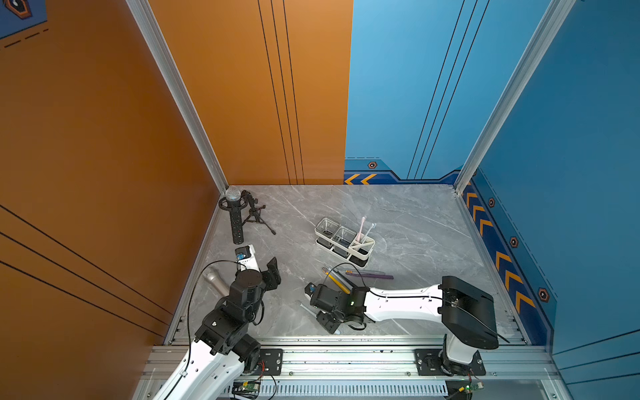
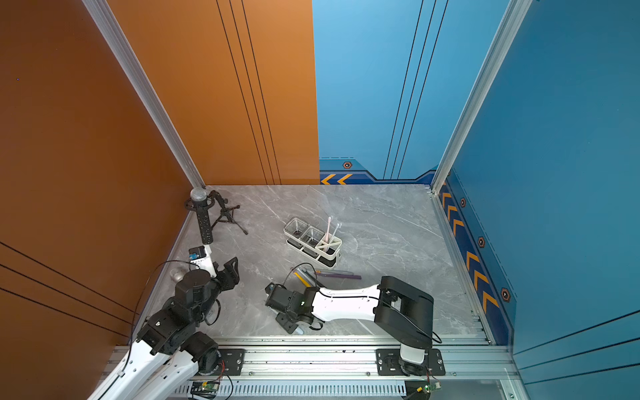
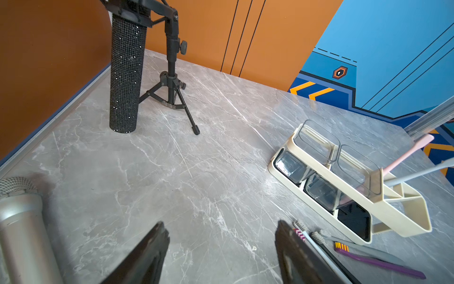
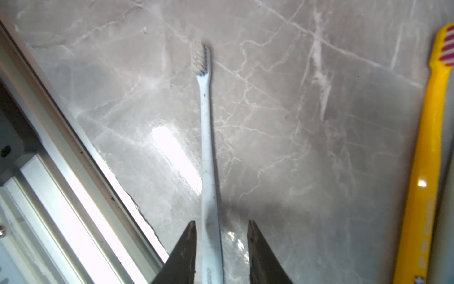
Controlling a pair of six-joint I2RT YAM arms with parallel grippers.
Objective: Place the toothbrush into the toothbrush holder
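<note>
A light blue toothbrush (image 4: 208, 156) lies flat near the table's front edge. Over its handle end, my right gripper is open, its fingers on either side with nothing gripped. Further back stands the white toothbrush holder (image 3: 350, 194), with a pink toothbrush (image 3: 406, 153) and a pale one (image 3: 421, 174) upright in its divided end. In front of it several loose toothbrushes lie together, among them a purple one (image 3: 378, 261) and a yellow one (image 4: 423, 179). My left gripper hangs over bare table at the left, part open and empty.
At the back left a black microphone (image 1: 236, 220) stands by a small tripod (image 1: 255, 213). A silver microphone (image 3: 26, 236) lies at the left side. A metal rail (image 4: 85, 156) borders the table's front. Open table lies between the tripod and the holder.
</note>
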